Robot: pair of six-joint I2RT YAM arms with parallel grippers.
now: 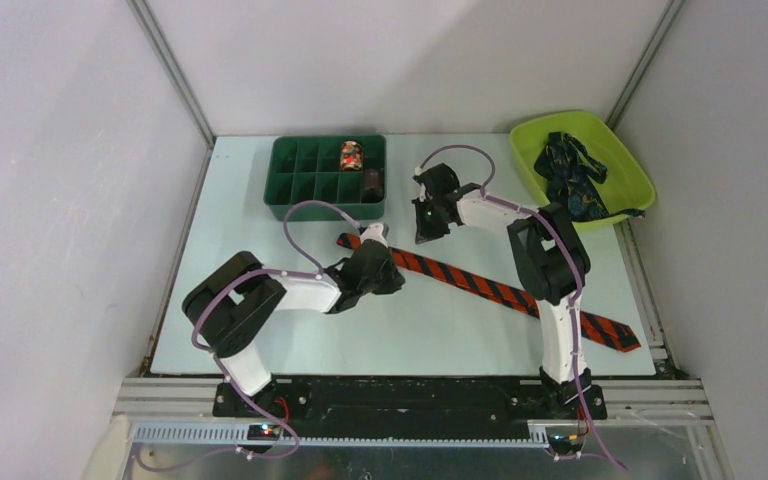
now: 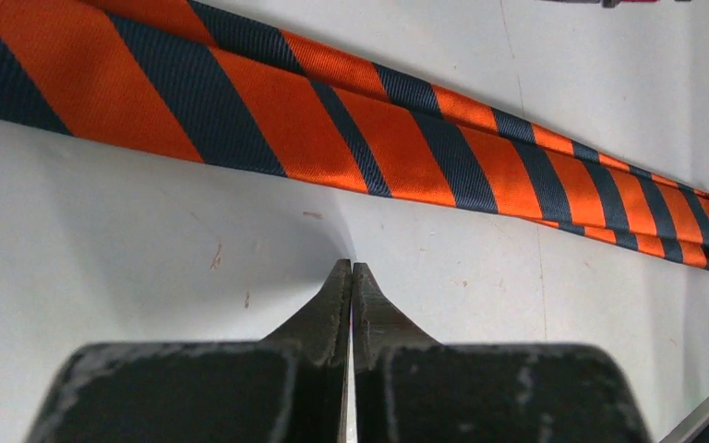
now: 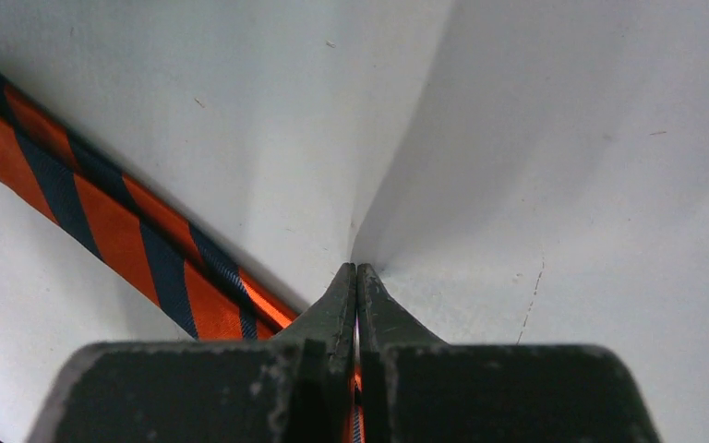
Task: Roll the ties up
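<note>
An orange and dark striped tie (image 1: 470, 281) lies flat and long across the table, slanting from the green box's front down to the right edge. My left gripper (image 1: 400, 284) is shut just on the near side of it. The left wrist view shows the fingertips together below the striped band (image 2: 397, 148), nothing between them. On the far side of the tie, my right gripper (image 1: 420, 240) is also shut and empty. In the right wrist view the tie (image 3: 129, 240) runs at lower left, passing behind the fingers (image 3: 332, 318). The left arm hides part of the tie's narrow end.
The green divided box (image 1: 278, 196) at the back holds a colourful rolled tie (image 1: 351, 155) and a dark one (image 1: 372, 184). A lime basin (image 1: 632, 168) at back right contains dark patterned ties (image 1: 566, 177). The table's front middle (image 1: 440, 340) is clear.
</note>
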